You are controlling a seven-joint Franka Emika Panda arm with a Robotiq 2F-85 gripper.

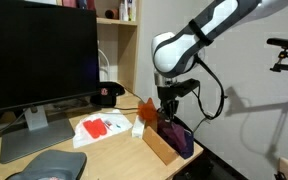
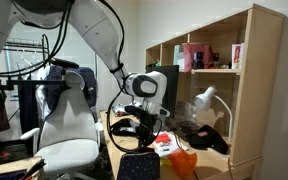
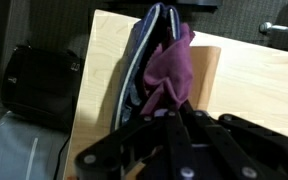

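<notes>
A bunched purple cloth [image 3: 170,72] rises between the fingers of my gripper, which is shut on it. Beside and partly under the cloth is a dark pouch [image 3: 136,65] with a patterned edge, above the pale wood desk [image 3: 96,60]. In exterior view 1 the gripper [image 1: 168,112] is low at the desk's right edge, by a brown box-like item [image 1: 162,150] and the dark pouch [image 1: 180,140]. The pouch also shows as a dark dotted shape [image 2: 139,165] below the gripper in exterior view 2. My fingertips are largely hidden by the cloth.
A large monitor [image 1: 39,65] stands at the left. On the desk lie a white cloth [image 1: 99,127] with red items and a grey tray-like item [image 1: 54,165]. An orange item [image 1: 147,110] is close behind the gripper. An office chair [image 2: 69,135] stands near the desk.
</notes>
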